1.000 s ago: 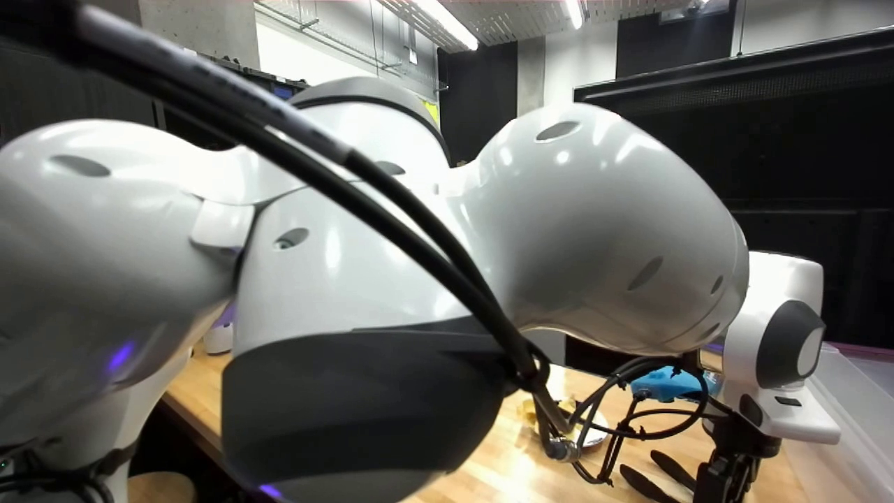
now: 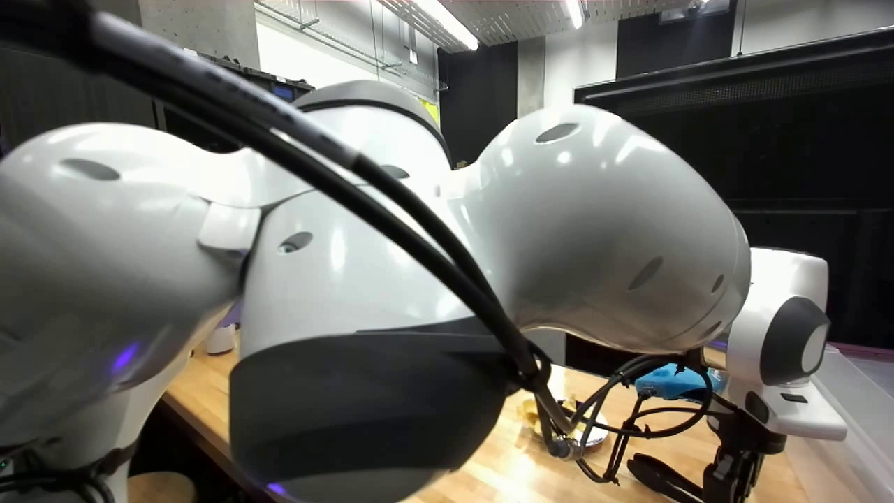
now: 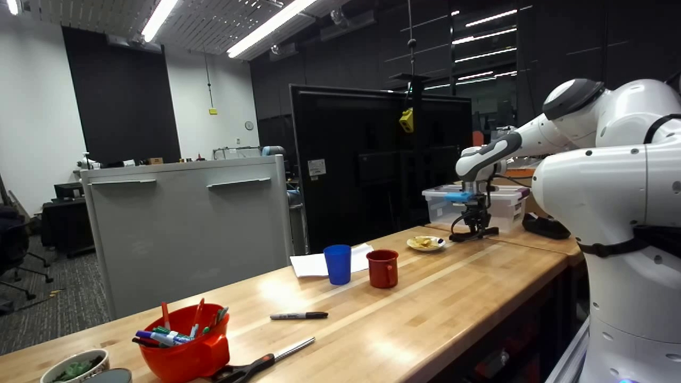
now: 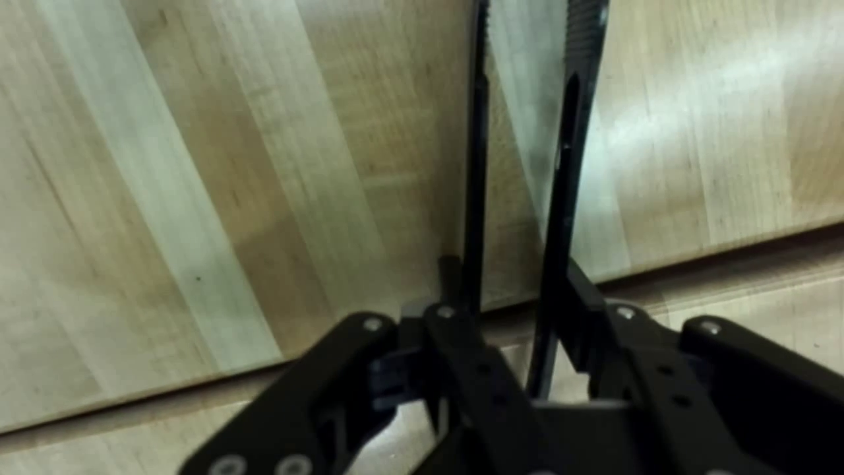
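Note:
Black tongs [image 4: 566,150] run up the wrist view as two long, narrow arms with a gap between them, over the wooden table. My gripper is shut on the tongs, one finger against the outer side of each arm. In exterior view 2 the gripper [image 3: 475,220] is low over the far end of the table. The tongs [image 2: 663,479] point toward the plate in exterior view 1. A white plate [image 3: 438,248] of yellow chips [image 3: 422,241] lies close by, apart from the tongs.
A clear plastic bin [image 3: 511,201] stands behind the gripper, with a black object [image 3: 546,226] beside it. Nearer are a red mug [image 3: 383,269], a blue cup [image 3: 338,264], a marker [image 3: 298,315], scissors [image 3: 262,364] and a red pen container [image 3: 185,357]. Mid-table is largely clear.
The tongs' two arms, spread apart a second ago, now stand closer together. My gripper and wrist have shifted slightly right in exterior view 1.

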